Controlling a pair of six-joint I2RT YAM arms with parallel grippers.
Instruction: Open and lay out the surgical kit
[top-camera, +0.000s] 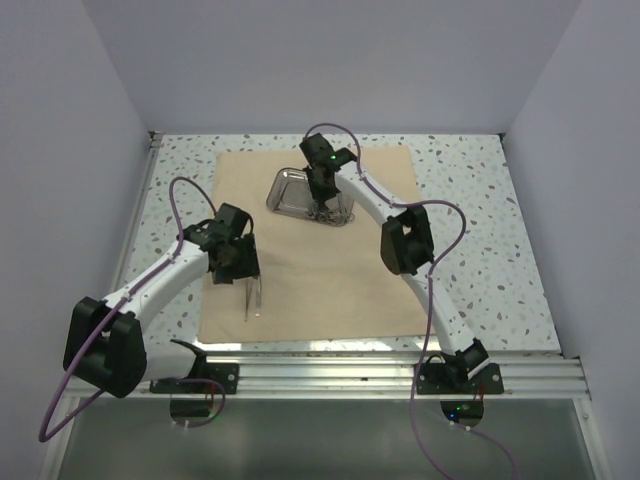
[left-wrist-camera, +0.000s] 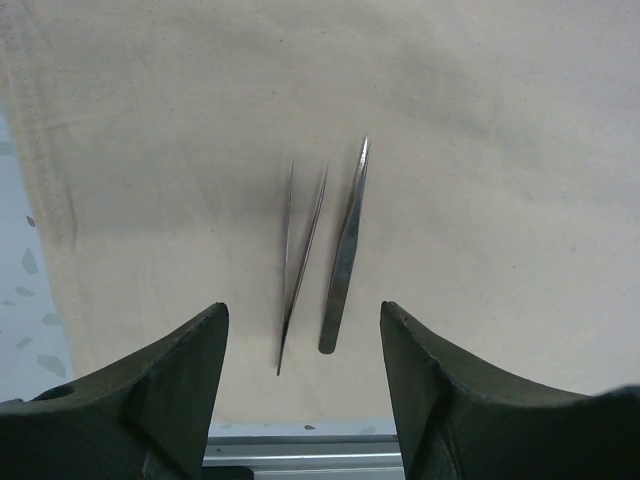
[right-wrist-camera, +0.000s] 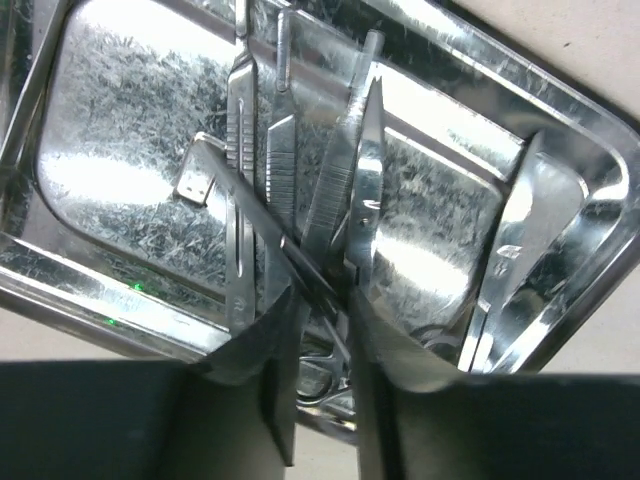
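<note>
A steel tray at the back of the cloth holds several metal instruments, handles and scissors rings among them. My right gripper is down in the tray, its fingers close together around a dark slanted instrument; whether they grip it I cannot tell. My left gripper stands open over the cloth, above two tweezers lying side by side, a thin pointed pair and a flat-handled pair.
The beige cloth is clear in the middle and front right. Speckled table shows around it, with walls at the sides and back.
</note>
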